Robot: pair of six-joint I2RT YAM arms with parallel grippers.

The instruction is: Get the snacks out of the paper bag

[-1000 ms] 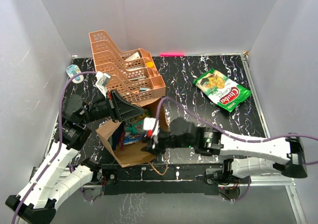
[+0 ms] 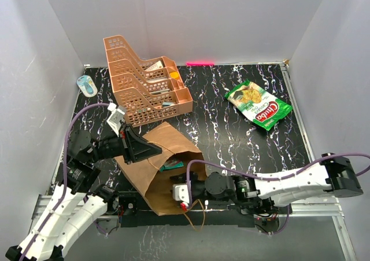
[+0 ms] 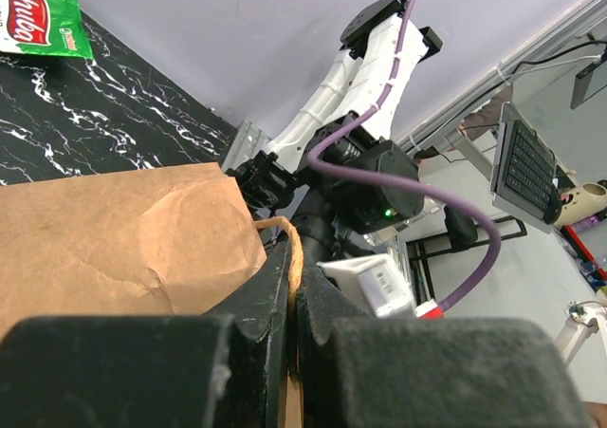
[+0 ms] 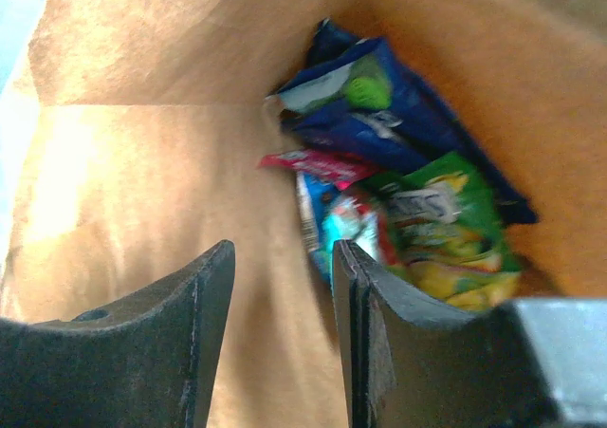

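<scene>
The brown paper bag [image 2: 140, 170] lies tipped with its mouth facing the right arm. My left gripper [image 2: 159, 149] is over its upper side, shut on the thin cord handle [image 3: 296, 267]. At the bag's mouth my right gripper is part open, with nothing between its fingers. Deeper inside, in the right wrist view, lie a dark blue packet [image 4: 389, 115], a green and yellow packet [image 4: 450, 224] and a pink one [image 4: 327, 165]. A green Chiba snack bag [image 2: 259, 104] rests on the table at the right.
A peach-coloured rack [image 2: 130, 84] stands directly behind the paper bag. At the back left is a light blue can [image 2: 87, 86]. The dark marbled table [image 2: 231, 145] is clear between the paper bag and the Chiba bag.
The paper bag has shifted toward the front, and less of its contents shows from above. My left gripper has moved slightly forward with the handle; the right one has moved down to the bag's mouth.
</scene>
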